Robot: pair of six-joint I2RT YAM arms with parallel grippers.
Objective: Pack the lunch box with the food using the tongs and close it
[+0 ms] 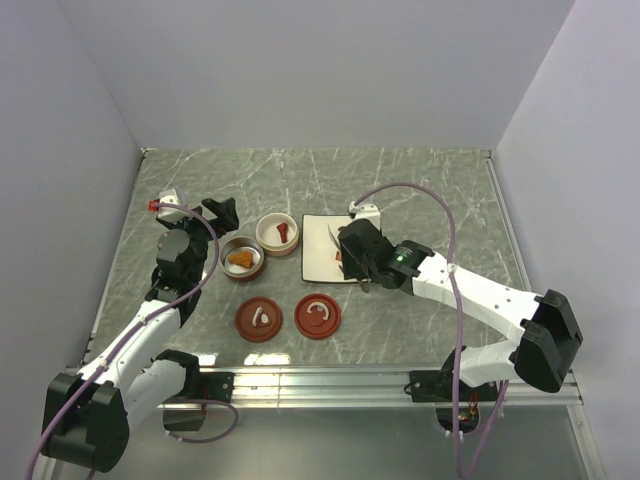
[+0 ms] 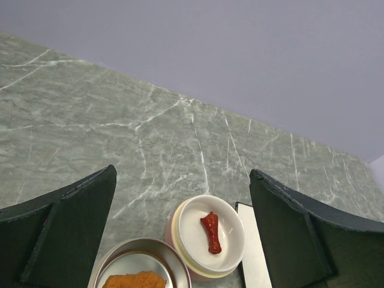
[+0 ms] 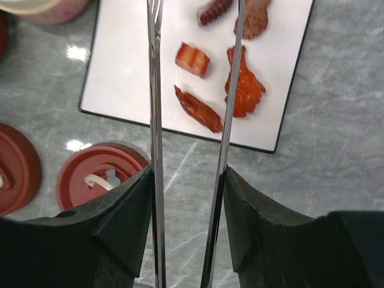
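On the white cutting board (image 3: 114,69) lie several food pieces: a dark sausage (image 3: 213,11), a brown patty (image 3: 255,19), an orange cube (image 3: 192,59), a red-orange piece (image 3: 244,95) and a long orange one (image 3: 199,111). My right gripper is over the board's near side, fingers apart, with one arm of the metal tongs (image 3: 155,120) against each finger. The tong arms are spread; no food shows gripped, and their tips run out of view. Left of the board, the white bowl (image 2: 231,237) contains a red drumstick (image 2: 211,233). My left gripper is open and empty.
Beside the white bowl stands a metal-lined bowl (image 1: 259,270) with a fried chicken piece (image 1: 241,259) inside. Two red-brown lids (image 1: 258,334) lie nearer the front edge. Bare marble (image 1: 430,190) extends behind and right of the board.
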